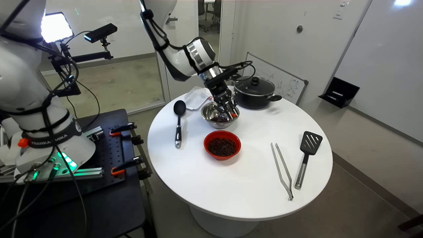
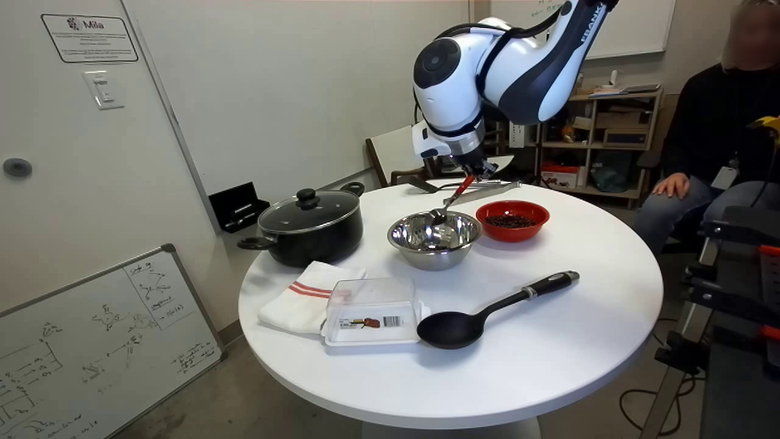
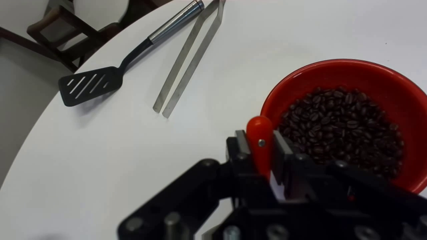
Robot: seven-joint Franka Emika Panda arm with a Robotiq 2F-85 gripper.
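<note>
My gripper is shut on a red-handled utensil (image 2: 462,189), the handle's red end showing between the fingers in the wrist view. In exterior view 2 the utensil slants down, its metal head (image 2: 439,215) at the mouth of the steel bowl (image 2: 435,257). Whether the head touches the bowl I cannot tell. Dark contents (image 1: 219,119) show inside the steel bowl in exterior view 1. Beside it stands a red bowl (image 1: 222,156) holding coffee beans (image 3: 336,124). Most of the utensil is hidden under the gripper in the wrist view.
A lidded black pot (image 1: 253,99) stands close behind the steel bowl. A black spoon (image 2: 453,329), clear plastic box (image 2: 373,322) and striped towel (image 2: 300,303) lie nearby. Tongs (image 1: 282,170) and a slotted spatula (image 1: 307,158) rest at the far side, with bare table between.
</note>
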